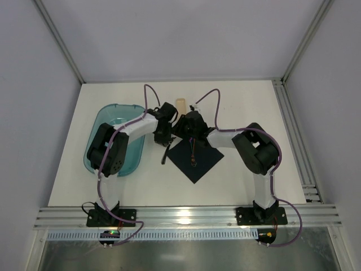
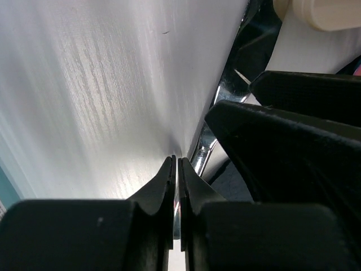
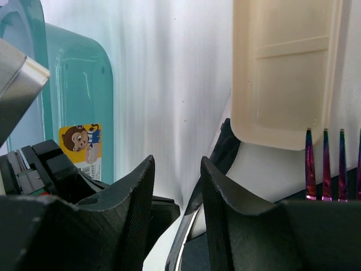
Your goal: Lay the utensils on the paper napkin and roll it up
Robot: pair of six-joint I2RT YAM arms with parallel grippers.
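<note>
A dark napkin lies flat, with a fork and another slim utensil on it. At its left edge lies a shiny knife-like utensil, slanted. In the left wrist view this utensil runs behind the fingertips of my left gripper. Those fingertips stand almost together with a thin gap; whether they grip it is unclear. My right gripper is open, its right fingertip close to the dark end of the utensil. Fork tines show at the right of that view.
A teal bin stands on the left, partly under the left arm. Beyond the grippers lies a beige tray. Both grippers are very close together. The table's right side and front are clear.
</note>
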